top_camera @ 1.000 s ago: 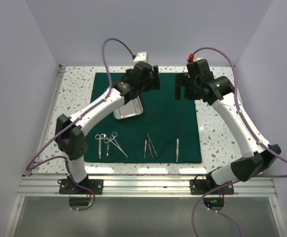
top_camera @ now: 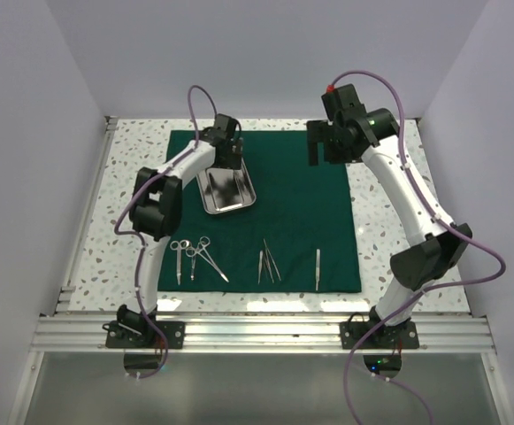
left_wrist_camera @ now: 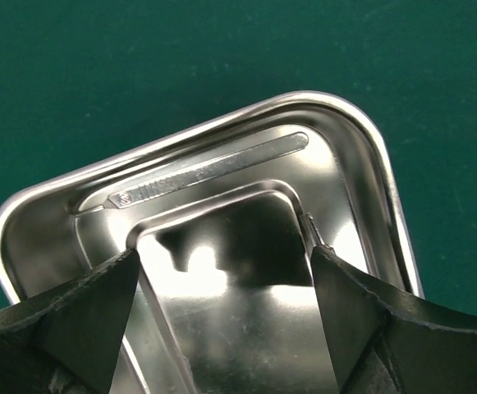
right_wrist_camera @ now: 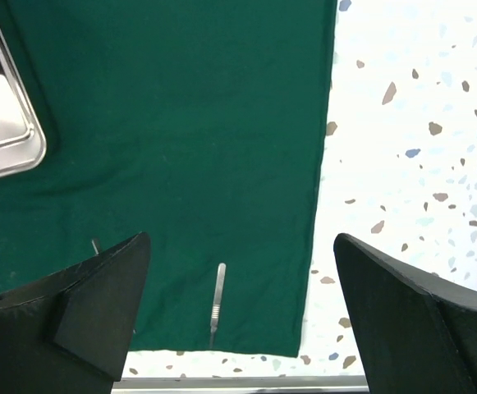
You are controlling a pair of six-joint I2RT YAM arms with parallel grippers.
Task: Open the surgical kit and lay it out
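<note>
A metal tray (top_camera: 230, 209) lies on the green cloth at the back left. My left gripper (top_camera: 228, 159) hangs over its far part, open and empty. In the left wrist view a flat metal scalpel (left_wrist_camera: 213, 168) rests inside the tray along one side. A second thin metal item (left_wrist_camera: 316, 233) shows only at its tip beside a fingertip, the rest hidden. Out on the cloth are another scalpel (top_camera: 318, 268), tweezers (top_camera: 272, 260) with a thin tool (top_camera: 261, 266) beside them, and several scissor-like tools (top_camera: 209, 257). High over the back right, my right gripper (top_camera: 326, 146) stands open, with nothing held.
The green cloth (top_camera: 305, 199) is bare right of the tray and through its middle. Speckled table (right_wrist_camera: 419, 164) borders it. Tools line the cloth's front edge, and walls close in on the left, right and back.
My left arm has swung leftwards and now reaches over the tray's far part. The right arm has shifted slightly left. The tray and laid-out tools keep their places.
</note>
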